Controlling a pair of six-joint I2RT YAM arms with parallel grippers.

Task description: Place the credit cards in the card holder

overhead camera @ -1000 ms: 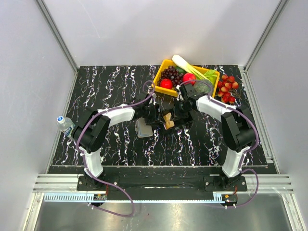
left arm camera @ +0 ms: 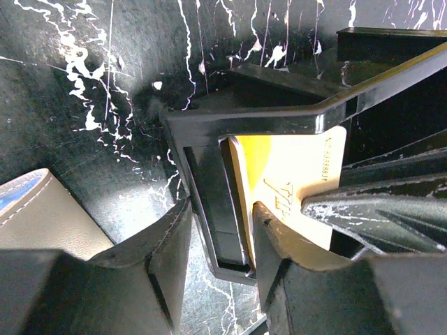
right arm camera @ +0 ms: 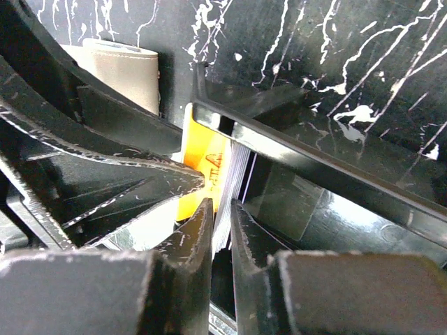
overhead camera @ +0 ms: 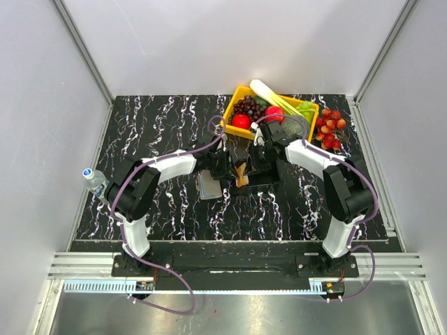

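A stack of cards with an orange front (overhead camera: 242, 174) stands on edge at the left end of a black open box (overhead camera: 264, 183). In the left wrist view, my left gripper is part open around the box's end wall, with one fingertip overlapping the edge of the orange card (left arm camera: 300, 178). My right gripper has its fingers close together, the white card edges (right arm camera: 233, 174) running between them; whether they grip is unclear. The beige card holder lies left of the box, also visible as a beige roll (right arm camera: 126, 73) in the right wrist view.
Behind the box stands a yellow basket (overhead camera: 228, 113) of fruit and vegetables, with a cluster of small red fruit on its right. A water bottle (overhead camera: 95, 183) is at the far left. Both arms crowd the middle; the front table is clear.
The black box has turned slightly and now sits straighter in the top view. Less of the orange card face shows there. My grippers have shifted only a little.
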